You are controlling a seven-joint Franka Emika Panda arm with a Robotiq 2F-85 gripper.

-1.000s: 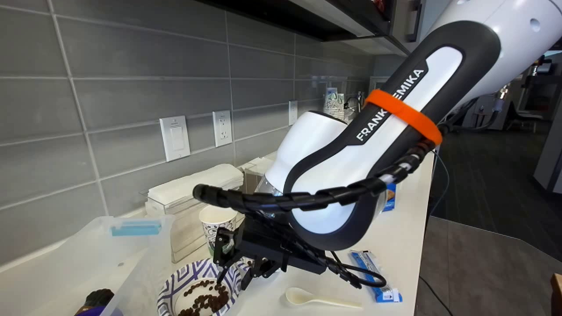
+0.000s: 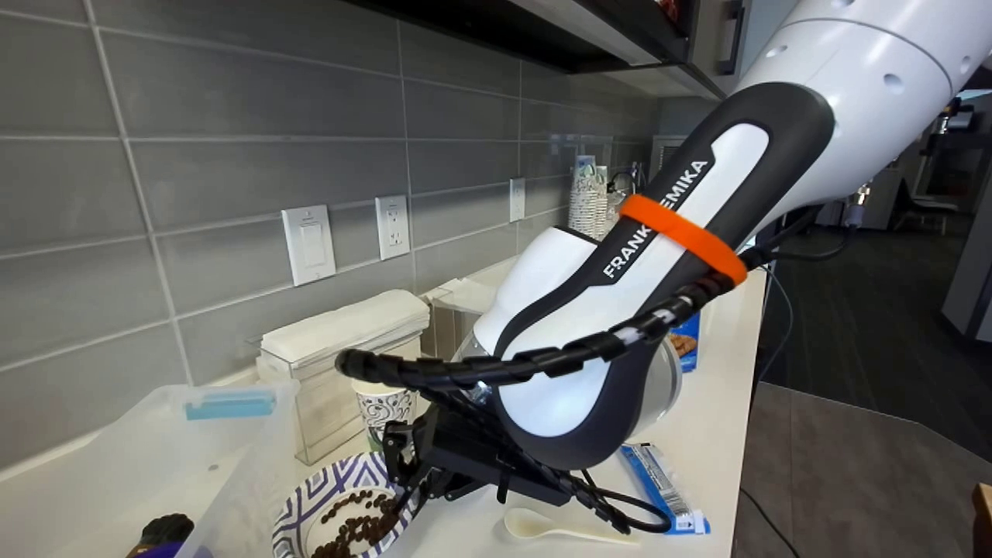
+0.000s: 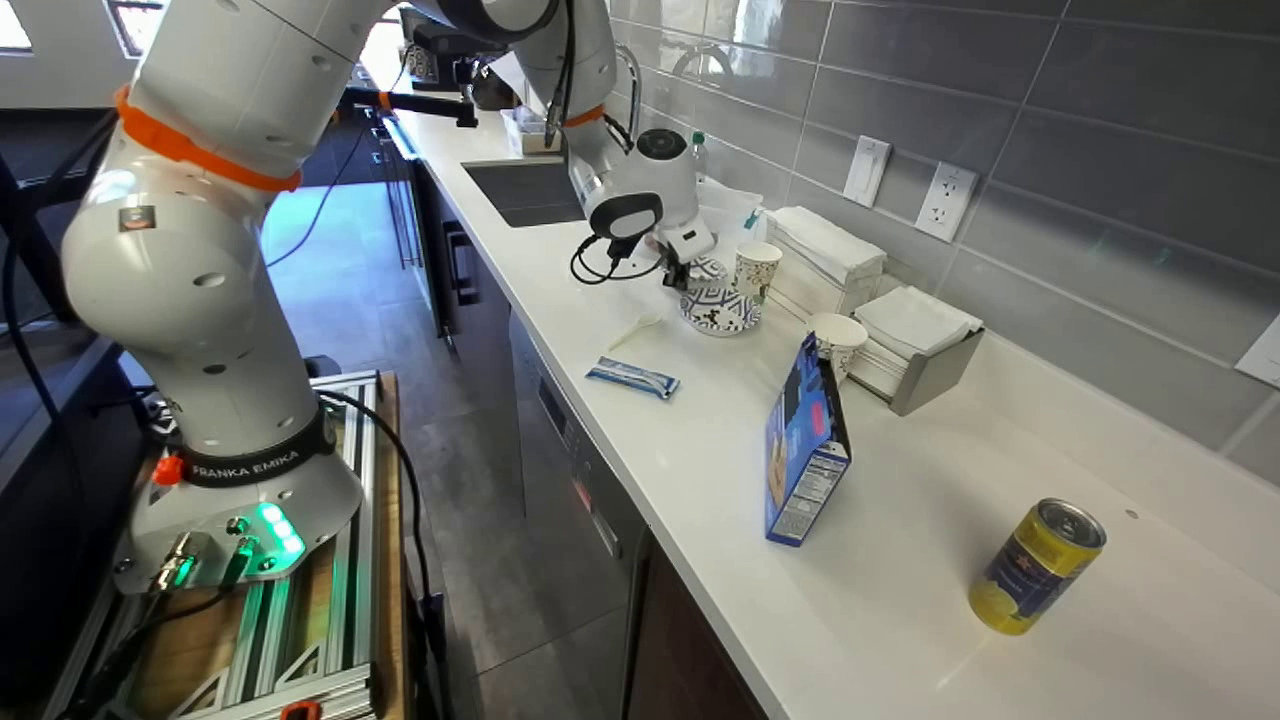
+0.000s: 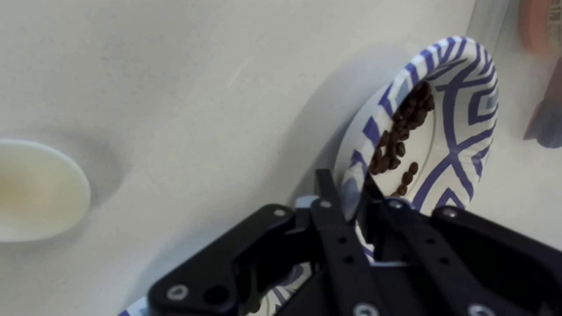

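Observation:
A purple-and-white patterned paper bowl (image 4: 463, 121) holds dark coffee beans (image 4: 395, 137); exterior view 1 shows this bowl (image 2: 294, 521) at the lower left. My gripper has its fingers on either side of the bowl's near rim, one inside and one outside. The gap is narrow, and whether both pads press the rim cannot be made out. In exterior view 2 the gripper (image 3: 675, 278) is small, beside the bowls. Part of a second patterned bowl (image 4: 287, 287) shows beneath the gripper in the wrist view.
A pale spoon (image 2: 530, 524) and a blue wrapped bar (image 2: 665, 488) lie nearby. A clear bin (image 2: 232, 465) stands left of the bowl, a paper cup (image 2: 383, 406) and napkin holder (image 2: 325, 372) behind. A blue box (image 3: 806, 450) and yellow can (image 3: 1038, 566) stand farther along the counter.
The arm has come down and slightly left, bringing the gripper to the bowl's rim. The fingers are closer together than before. The bowl appears shifted slightly.

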